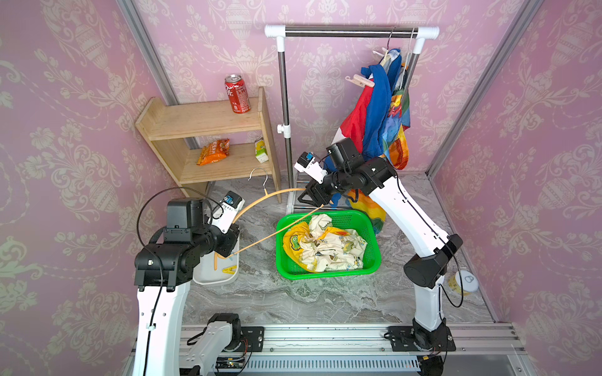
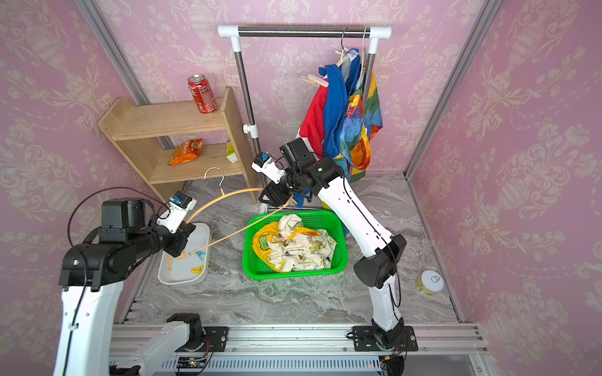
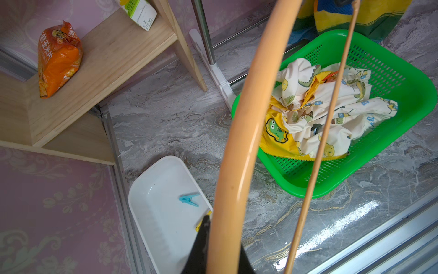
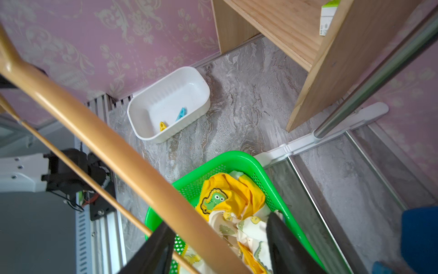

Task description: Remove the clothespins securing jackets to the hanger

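Note:
A wooden hanger (image 1: 263,193) is held in the air, bare, with no clothespin visible on it. My left gripper (image 1: 227,241) is shut on its left side; in the left wrist view the thick bar (image 3: 244,150) runs out from between the fingers. My right gripper is part open around the other side, one finger (image 4: 157,248) near the bar and a clear gap to the other. A blue clothespin (image 3: 188,199) and a yellow clothespin (image 1: 229,269) lie in the white tray (image 2: 164,274). White-and-yellow clothing (image 1: 326,250) lies in the green basket (image 1: 281,266).
At the back right, colourful clothes (image 1: 376,112) hang from the rack (image 1: 345,31), with a pale clip or hanger end (image 1: 360,81) at their shoulder. A wooden shelf (image 1: 200,119) stands back left. A tin (image 2: 430,282) sits far right. Floor in front of the basket is clear.

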